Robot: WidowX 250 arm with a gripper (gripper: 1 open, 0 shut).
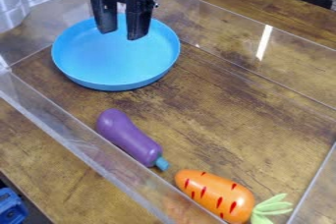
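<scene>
The black gripper (121, 24) hangs over the blue plate (116, 69) at the upper left, its two fingers apart with nothing visible between them. A purple toy eggplant (125, 135) lies on the wooden surface below the plate, and an orange toy carrot (214, 194) with green leaves lies at the bottom right. Both toys are apart from the gripper.
Clear plastic walls border the wooden surface (230, 110), running along the lower left and right edges. A blue object (8, 208) sits at the bottom left corner. The middle and right of the surface are otherwise clear.
</scene>
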